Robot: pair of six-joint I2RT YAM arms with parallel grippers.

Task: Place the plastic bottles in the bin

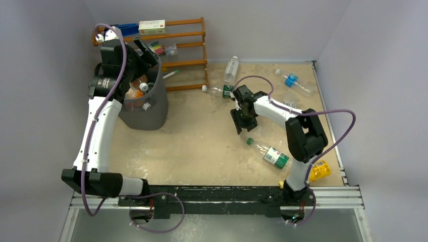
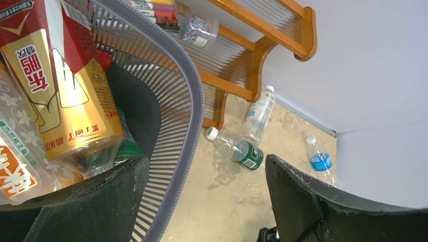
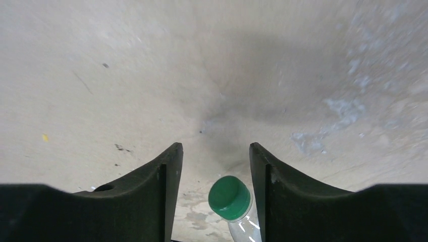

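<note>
The grey mesh bin (image 1: 146,116) at left holds bottles and packaging. My left gripper (image 1: 146,50) is over it, fingers apart, nothing seen between them. My right gripper (image 1: 243,126) is low over the board, just beyond the green-capped bottle (image 1: 272,156); in the right wrist view that green cap (image 3: 229,196) shows between or below the fingertips, which stand apart, so a grasp cannot be told. A green-label bottle (image 1: 217,91), an upper clear bottle (image 1: 231,69) and a blue-label bottle (image 1: 298,84) lie at the back; another bottle is partly hidden behind the right arm.
A wooden rack (image 1: 184,64) with small items stands at the back left, beside the bin. A yellow bottle (image 1: 320,171) lies at the front right by the right arm's base. The board's middle-left is clear; walls border the sides and back.
</note>
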